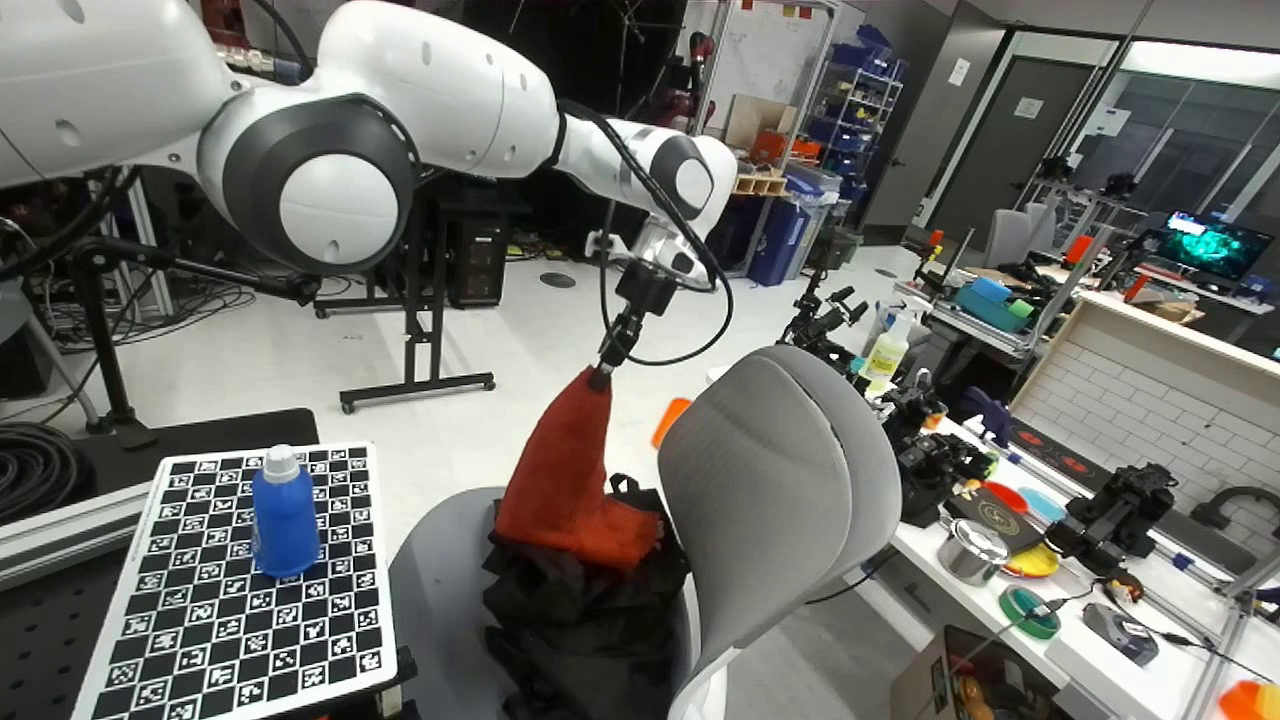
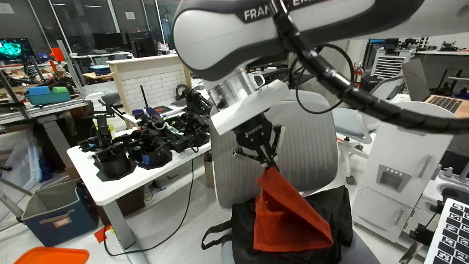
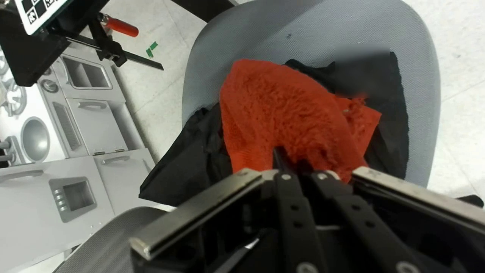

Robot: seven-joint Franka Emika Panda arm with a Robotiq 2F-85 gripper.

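Observation:
A red cloth (image 1: 565, 478) hangs by its upper corner from my gripper (image 1: 601, 376), which is shut on it. Its lower part rests folded on a crumpled black fabric bag (image 1: 564, 648) lying on the seat of a grey chair (image 1: 768, 468). In the second exterior view the cloth (image 2: 285, 211) slopes down from the gripper (image 2: 269, 165) and spreads over the black bag (image 2: 343, 206). From the wrist, the fuzzy cloth (image 3: 286, 109) fills the area beyond the closed gripper; the pinched corner is mostly hidden by the fingers.
The chair's backrest (image 2: 307, 132) rises close behind the gripper. Left of the chair, a blue bottle (image 1: 286, 522) stands on a checkered marker board (image 1: 132, 648). A white table (image 2: 101, 187) with black devices stands nearby. Part of the seat (image 1: 438, 600) is bare.

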